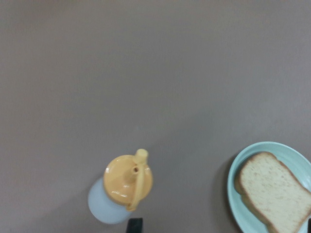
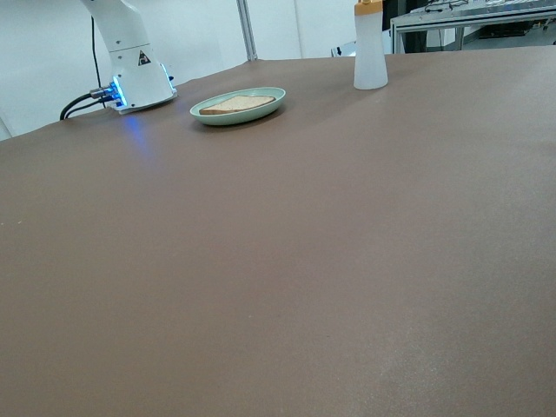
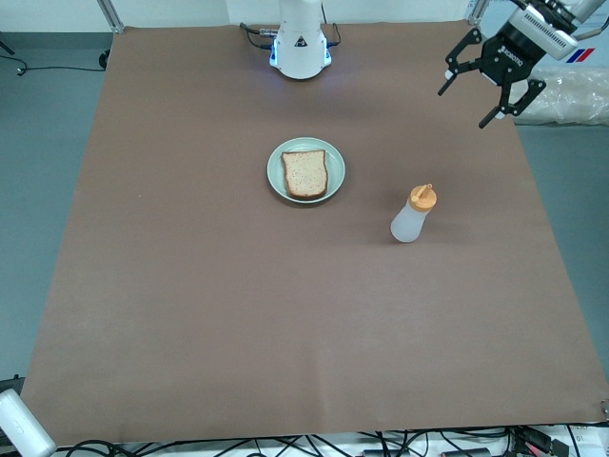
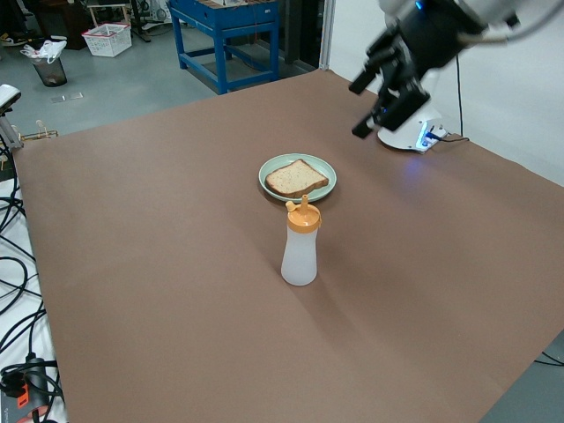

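A squeeze bottle (image 3: 411, 219) with an orange cap and whitish body stands upright on the brown table, to the right of a pale green plate (image 3: 282, 174) in the left view. A slice of bread (image 3: 304, 174) lies on the plate. My gripper (image 3: 461, 100) hangs raised over the table's far right, above and apart from both, fingers spread open with nothing between them. In the wrist view the bottle's cap (image 1: 121, 179) and the bread (image 1: 274, 194) show from above; the gripper's fingertips barely enter the bottom edge.
The white robot base (image 3: 301, 55) stands at the table's back edge with cables. Most of the table (image 3: 285, 314) is bare. Cables run below the near edge, and a plastic-wrapped item (image 3: 571, 100) lies beyond the table's right side.
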